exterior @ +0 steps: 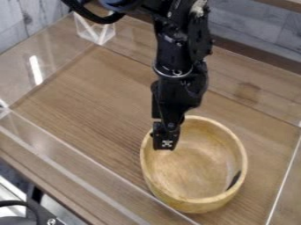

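My black gripper (166, 132) reaches down from the top centre to the upper left rim of a round tan bowl (193, 167). Its fingers stand open, and whether anything lies between them is hard to tell. A small dark object sits inside the bowl at its right side.
The wooden table (83, 105) is clear to the left. A white wire-like holder (94, 26) stands at the back left. The table's edge and a dark gap are at the lower left.
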